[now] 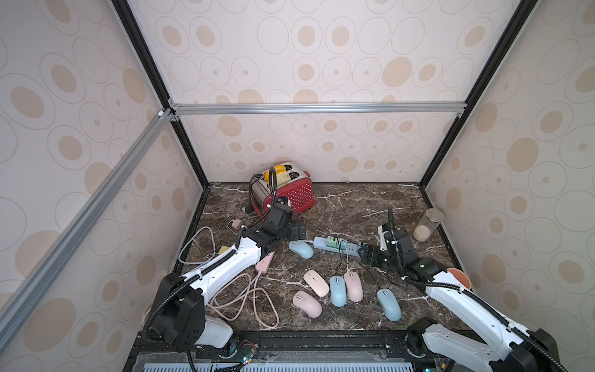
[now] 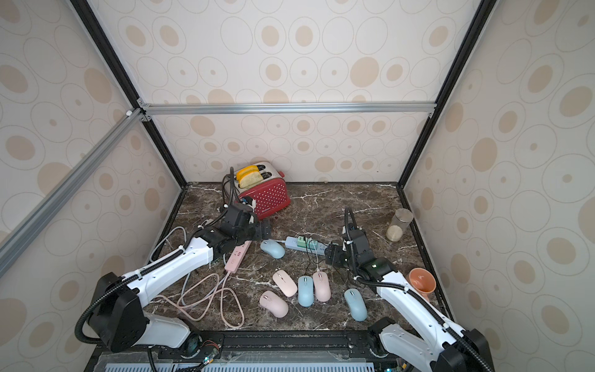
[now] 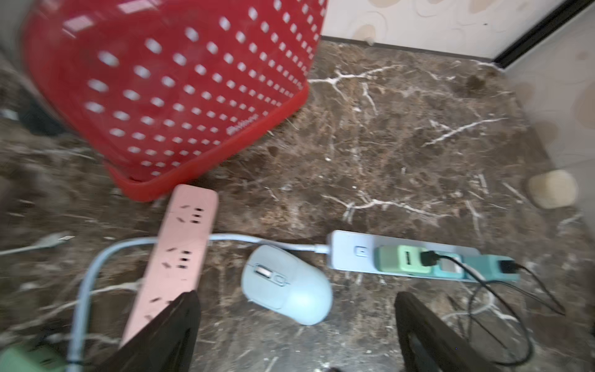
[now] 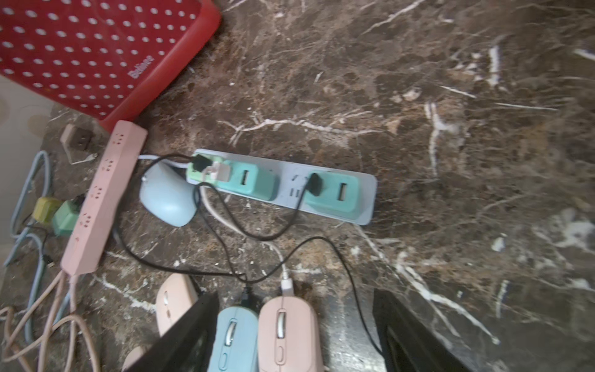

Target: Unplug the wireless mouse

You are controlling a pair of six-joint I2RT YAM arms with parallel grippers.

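Note:
My left gripper (image 1: 296, 229) is raised above a blue mouse (image 3: 286, 285) lying beside the pink power strip (image 3: 166, 266); in the left wrist view it is open and empty. My right gripper (image 1: 369, 255) hangs open over the right end of the blue power strip (image 4: 294, 192), which carries green adapters (image 4: 337, 195) with black and white cables. Two of these cables lead to a blue mouse (image 4: 234, 338) and a pink mouse (image 4: 288, 338) below the strip. More mice, two pink (image 1: 306, 303) and loose and one blue (image 1: 388, 303) on a black cable, lie at the front.
A red toaster (image 2: 260, 198) stands at the back left. A glass jar (image 1: 427, 224) and an orange cup (image 2: 421, 279) are at the right, the cup partly behind my right arm. Coiled cables lie at the front left. The back middle is clear.

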